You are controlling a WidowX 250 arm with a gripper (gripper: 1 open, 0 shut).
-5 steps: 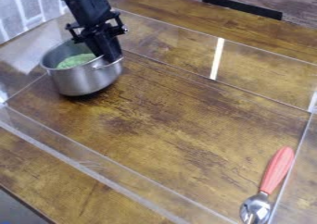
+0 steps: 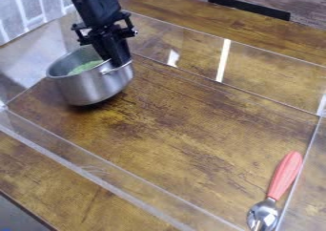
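Note:
A steel bowl [image 2: 90, 88] with something green inside sits at the upper left of the wooden surface. My black gripper [image 2: 112, 55] reaches down from the top to the bowl's right rim. Its fingertips are dark and partly merged with the rim, so whether they grip it is unclear. An ice cream scoop with a red handle [image 2: 285, 173] lies at the lower right.
Clear transparent edging [image 2: 121, 188] borders the wooden work area [image 2: 192, 139]. The middle and right of the surface are free apart from the scoop.
The bowl and gripper have shifted slightly toward the lower right over the last second. The scoop has stayed in place.

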